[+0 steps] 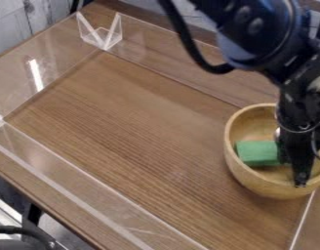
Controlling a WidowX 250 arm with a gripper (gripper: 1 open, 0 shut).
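A yellow wooden bowl [241, 179] sits at the right of the table, with a green block [258, 153] inside it on the left side. The black arm reaches down from the top right, and its gripper [299, 168] is down in the bowl, right of the block. Its fingertips are dark and partly hidden; it looks shut, with nothing visible held.
The wooden table [124, 127] is clear over its middle and left. A clear plastic corner piece stands at the back left. Cables hang past the table's left edge at the bottom.
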